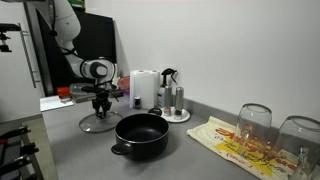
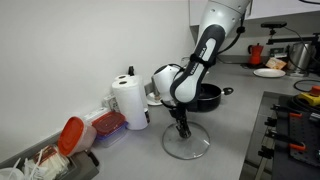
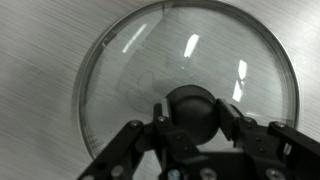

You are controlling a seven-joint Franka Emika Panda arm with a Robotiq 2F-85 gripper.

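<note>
A clear glass lid (image 1: 88,125) with a dark round knob (image 3: 190,103) lies on the grey table, left of the black pot (image 1: 145,142). My gripper points down over the lid's middle, its fingers (image 3: 227,118) on opposite sides of the knob and shut on it. In the second exterior view the lid (image 2: 170,145) appears flat on the tabletop, and the pot (image 2: 210,97) stands behind it, uncovered.
A paper towel roll (image 2: 128,100) and a plate with bottles (image 1: 178,115) stand along the wall. Red containers (image 2: 76,135) sit at the far end. Two glasses (image 1: 253,120) stand on a patterned cloth (image 1: 225,142) at the right. Bare table lies in front of the pot.
</note>
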